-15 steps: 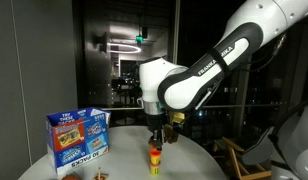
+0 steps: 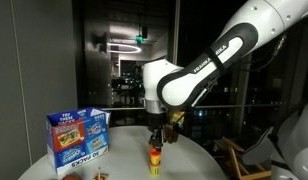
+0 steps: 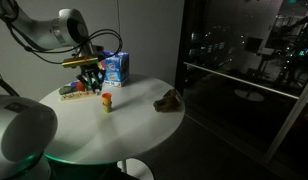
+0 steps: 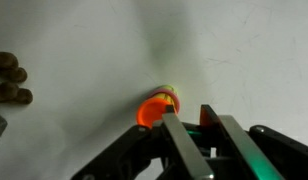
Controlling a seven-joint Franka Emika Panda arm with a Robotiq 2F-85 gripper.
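Note:
A small container with an orange-red top (image 2: 155,153) and yellow-green lower part stands upright on the round white table (image 3: 144,127). Its round orange top (image 4: 152,111) shows near the middle of the wrist view. Just above and beside it hangs my gripper (image 2: 157,134), pointing down. In the wrist view the gripper comes in from the lower right, its grey finger (image 4: 181,143) overlapping the container's edge in the picture. The fingers look close together on something small and dark with a reddish edge; what it is cannot be made out.
A blue and red snack box (image 2: 79,139) stands on the table. A brown lobed object (image 3: 169,101) lies toward the other side, its finger-like ends (image 4: 11,80) showing in the wrist view. Small items (image 3: 72,92) lie near the box. Table around the container is clear.
The upper part of the arm has shifted slightly to the left in exterior view 1. The container and the snack box stay where they were.

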